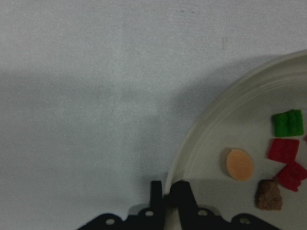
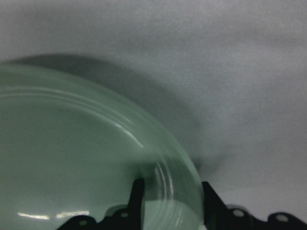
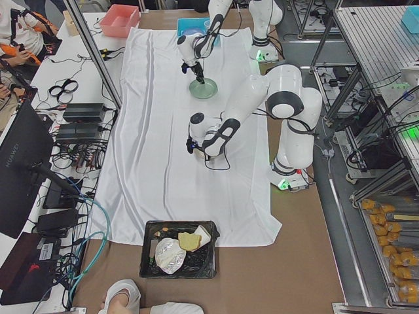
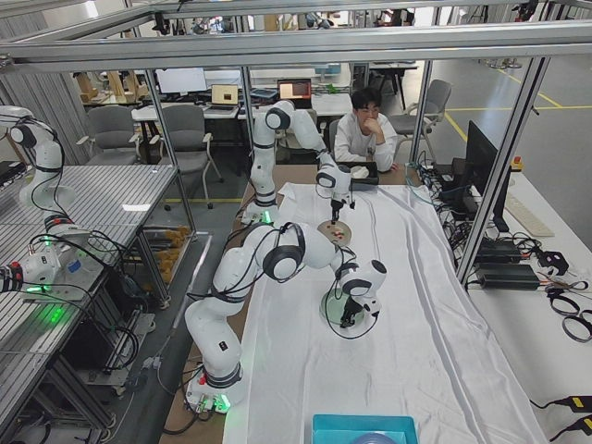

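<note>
A beige plate (image 1: 225,124) holding small food pieces, among them a green piece (image 1: 288,123), red squares (image 1: 283,149), an orange oval (image 1: 239,164) and a brown lump (image 1: 269,195), has my left gripper at its rim, fingers close together over the edge; whether they grip it is unclear. A green plate (image 2: 67,143) lies on the white cloth, and my right gripper straddles its rim, one finger inside and one outside, open.
A black tray (image 3: 209,265) with food items sits at one end of the cloth, a blue bin (image 4: 365,424) at the other. The cloth (image 3: 157,170) is clear on either side of the plates.
</note>
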